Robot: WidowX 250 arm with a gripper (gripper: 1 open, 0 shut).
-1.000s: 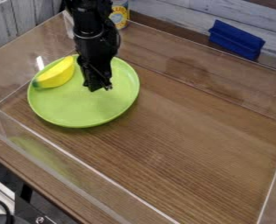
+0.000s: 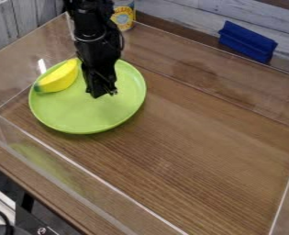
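Observation:
A green plate [image 2: 88, 117] lies on the wooden table at the left. On its left side rests a yellow object [image 2: 57, 75] with a green tip, banana-like or corn-like. The black gripper [image 2: 100, 90] reaches down from the top over the back of the plate, beside the yellow object. Its fingers look close together, and I see nothing held between them, though the dark parts are hard to tell apart.
A blue object [image 2: 247, 41] lies at the back right by the pale wooden wall. A can [image 2: 122, 15] stands at the back behind the arm. The table's middle and right are otherwise clear.

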